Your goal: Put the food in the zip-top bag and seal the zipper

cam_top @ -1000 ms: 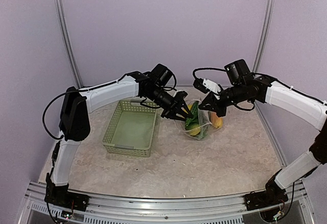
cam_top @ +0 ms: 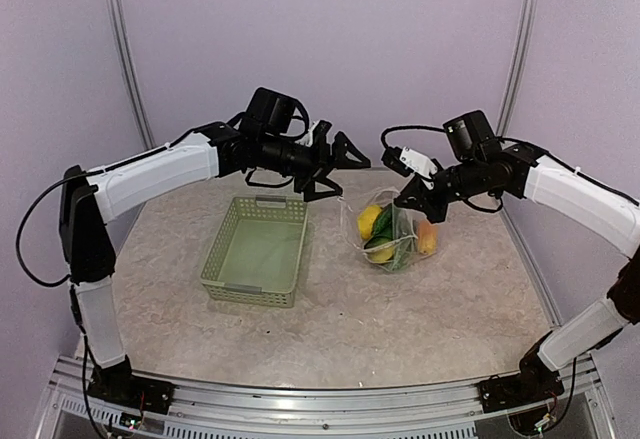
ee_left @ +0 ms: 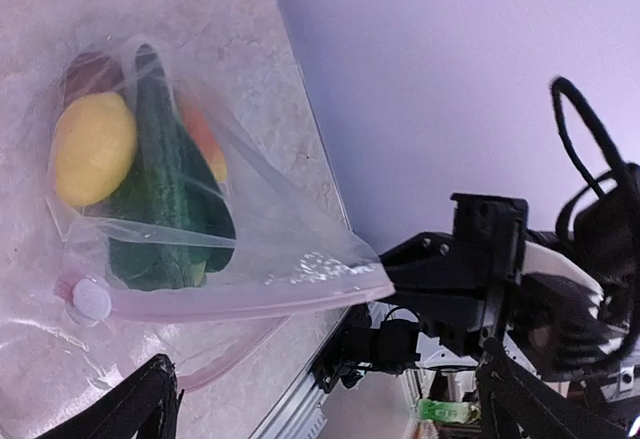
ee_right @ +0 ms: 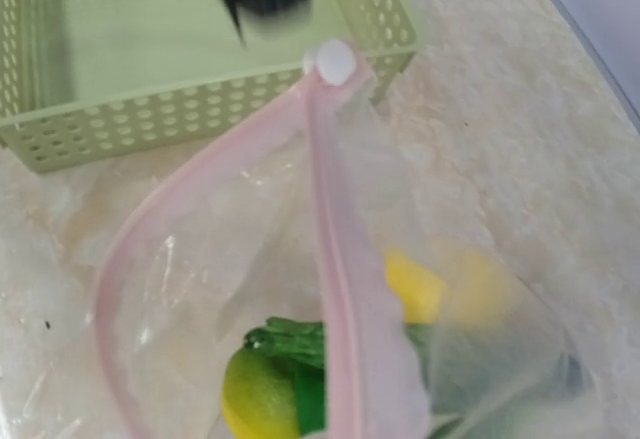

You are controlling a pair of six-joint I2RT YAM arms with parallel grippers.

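The clear zip bag (cam_top: 390,249) stands on the table holding yellow food (ee_left: 95,147), green vegetables (ee_left: 150,239) and an orange item (ee_left: 200,134); its pink zipper (ee_right: 335,259) shows, with a white slider (ee_left: 92,301) at one end. My left gripper (cam_top: 335,169) is open above and left of the bag, nothing between its fingers. My right gripper (cam_top: 410,204) is shut at the bag's upper right edge; in the left wrist view it meets the pink rim, though what lies between its fingers is too small to tell.
An empty green perforated basket (cam_top: 295,249) stands left of the bag. The front of the table (cam_top: 340,339) is clear. Walls border the back and sides.
My left gripper has risen up and back from the bag's left side. My right gripper has shifted slightly and stays by the bag's upper edge.
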